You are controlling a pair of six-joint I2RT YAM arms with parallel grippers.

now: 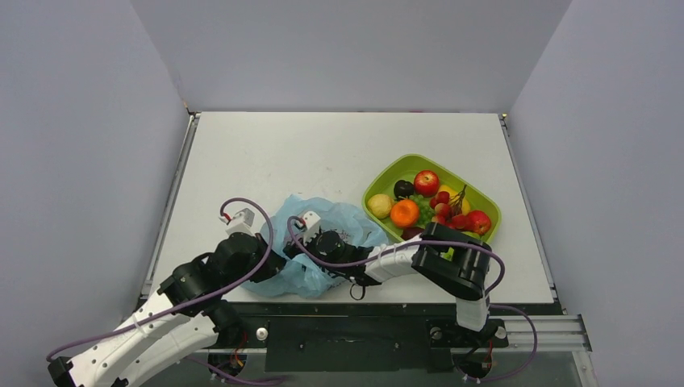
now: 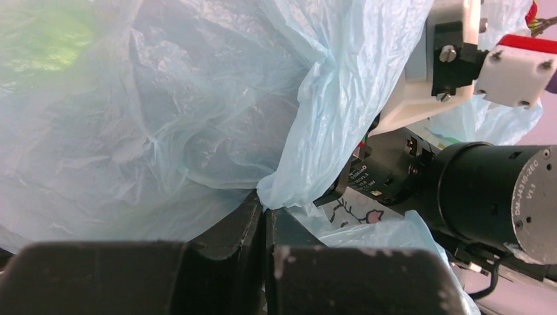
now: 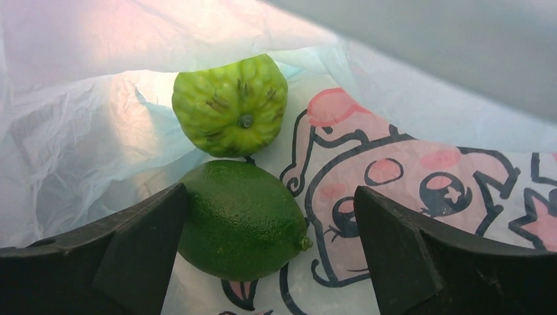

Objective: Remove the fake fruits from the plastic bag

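The crumpled blue plastic bag point(image 1: 347, 218) lies on the front middle of the table. My left gripper point(image 1: 274, 258) is shut at the bag's left side; in the left wrist view a fold of thin plastic meets its fingertips point(image 2: 263, 220). My right gripper is open inside the bag, with a dark green fruit point(image 3: 240, 216) between and just beyond its left finger and a knobbly green fruit point(image 3: 230, 98) further in. In the top view both fruits are hidden.
A green basket point(image 1: 387, 173) full of fruits stands at the right, beside and partly under the right arm. The back and left of the table are clear. Grey walls stand around it.
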